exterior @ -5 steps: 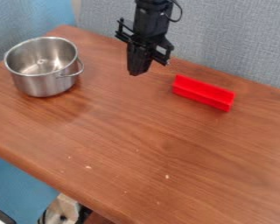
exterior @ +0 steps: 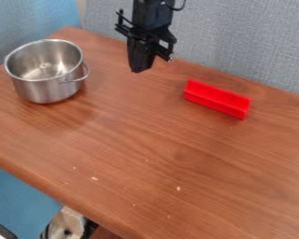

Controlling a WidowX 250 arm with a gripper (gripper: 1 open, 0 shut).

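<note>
A black gripper [exterior: 142, 58] hangs at the top centre above the back of the wooden table, its fingers pointing down; whether they are apart or closed is hard to tell. A steel pot [exterior: 48, 86] with side handles stands at the back left, looking empty inside. A red block [exterior: 217, 98] lies at the back right, apart from the gripper.
The middle and front of the wooden table [exterior: 164, 168] are clear. A grey padded wall stands behind, a blue one at the left. Some hardware and cables show beyond the table's front left edge.
The gripper has moved a little up and to the left over the last second. The pot and red block have not moved.
</note>
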